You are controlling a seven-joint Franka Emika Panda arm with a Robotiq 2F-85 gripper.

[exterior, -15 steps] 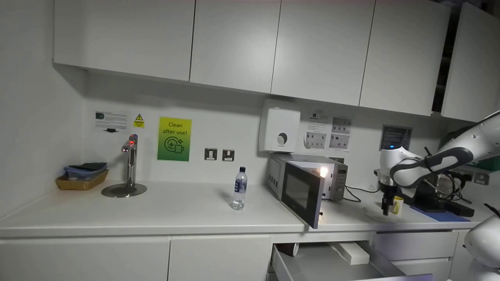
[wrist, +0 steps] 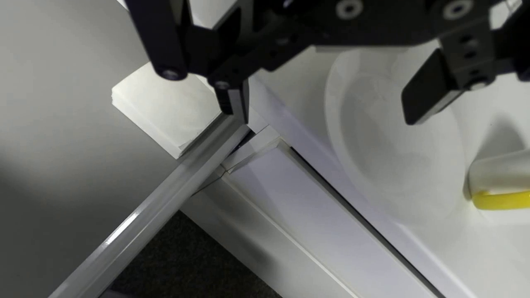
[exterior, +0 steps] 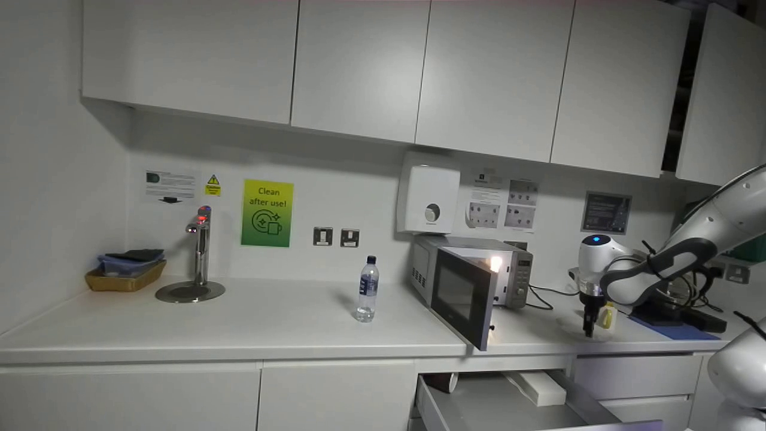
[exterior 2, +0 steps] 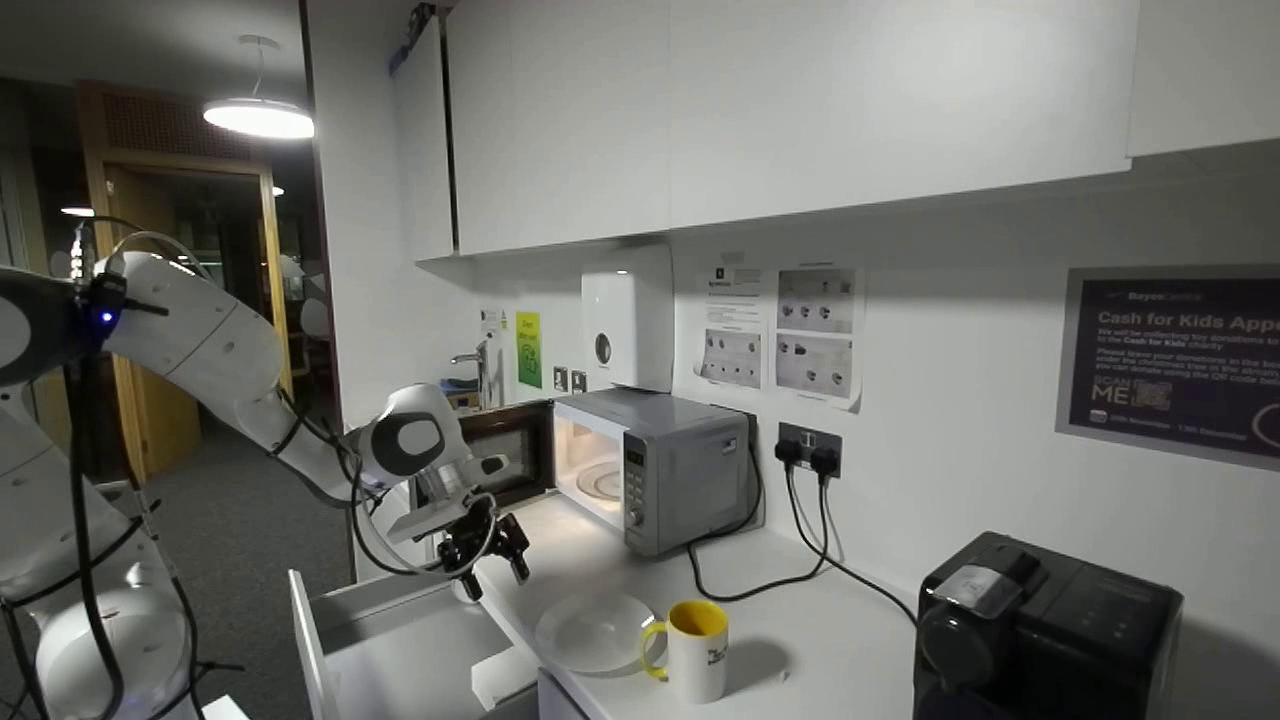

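My gripper [exterior 2: 494, 576] hangs above the counter's front edge, its fingers wide apart with nothing between them. In the wrist view one finger [wrist: 233, 102] is over the drawer side and the other finger [wrist: 430, 92] is over a white plate [wrist: 397, 144]. The plate lies flat and empty on the counter, below and beside the gripper. Beside the plate stands a white mug [exterior 2: 696, 660] with a yellow inside and handle. An open drawer [exterior 2: 402, 654] below the counter holds a white box-like item [exterior: 540, 388] and a dark red cup-like thing [exterior: 441, 382].
A microwave [exterior 2: 690, 468] stands with its door [exterior: 463, 298] swung out over the counter, its inside lit. A water bottle [exterior: 367, 291] is left of it. A black coffee machine [exterior 2: 1044, 636] sits beyond the mug. Counter around the tap [exterior: 201, 248] is mostly clear.
The arm's wrist has shifted slightly left and tilted, and the fingertips sit a little lower and nearer the counter's front edge. The plate, microwave, drawer and bottle look unmoved.
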